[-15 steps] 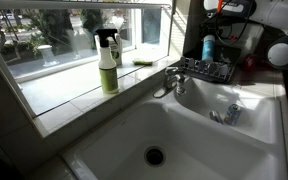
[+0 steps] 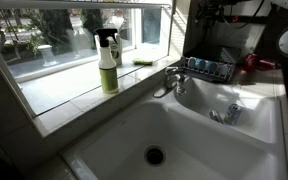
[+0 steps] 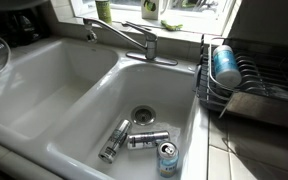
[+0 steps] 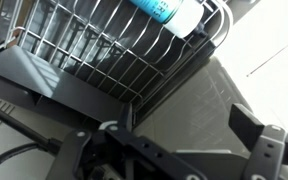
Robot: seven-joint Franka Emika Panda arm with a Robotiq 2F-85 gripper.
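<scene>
A blue and white can [image 3: 226, 65] rests leaning in the wire dish rack [image 3: 269, 105], right of the sink. The wrist view shows this can [image 4: 174, 12] at the top edge, partly cut off, beyond my gripper. My gripper stands open, its fingers wide apart, with no object between them. Inside the right sink basin lie two silver cans [image 3: 114, 140] on their sides; beside them a light blue can [image 3: 167, 158] shows its top.
A faucet [image 3: 149, 42] rises behind the basins. A green spray bottle [image 2: 107, 65] stands on the windowsill. The left basin [image 3: 54, 75] is empty. Tiled counter [image 3: 259, 145] lies clear in front of the rack.
The blue can stood upright at the rack, and now sits lower in it. The arm at upper right has shifted up and away.
</scene>
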